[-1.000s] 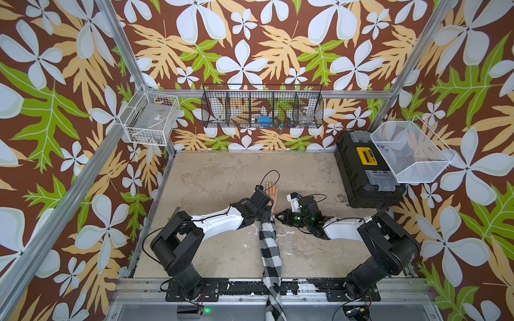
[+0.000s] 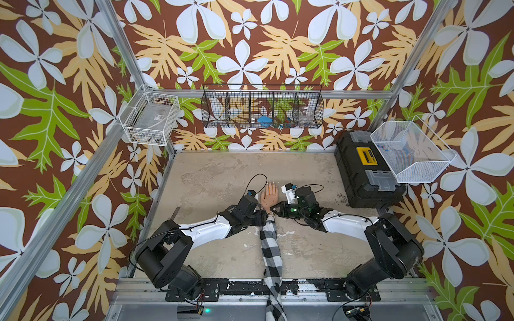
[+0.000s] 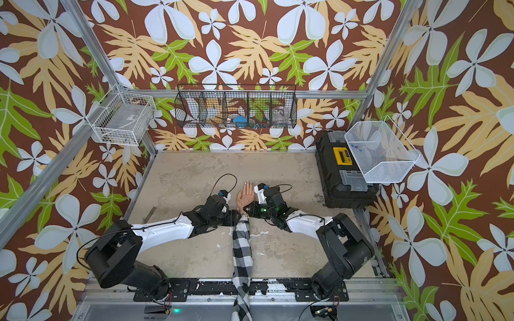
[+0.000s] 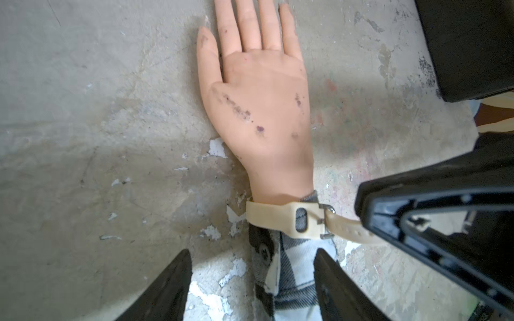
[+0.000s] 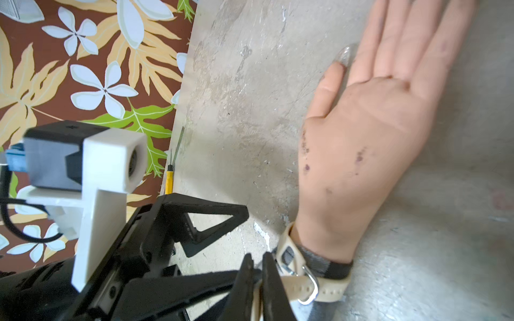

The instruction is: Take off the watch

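Observation:
A cream watch strap [image 4: 273,214] circles the wrist of a mannequin hand [image 4: 267,107] above a checked sleeve [image 4: 294,267], with a metal buckle visible. My left gripper is part open just below the strap, fingers either side of the sleeve in the left wrist view, nothing held between them. My right gripper is shut at the buckle side; in the right wrist view a piece of cream strap shows at its fingertips, and in the left wrist view the loose strap runs to it.
A black toolbox [image 2: 359,176] lies at the back right. Wire baskets [image 2: 262,107] hang on the back and side rails. The table [image 2: 203,176] is clear around both arms except for a screwdriver at the left and the toolbox at the back right.
My left gripper has drawn back leftward from over the wrist, uncovering more of the hand. My right gripper has moved a little up the table, toward the fingers' end.

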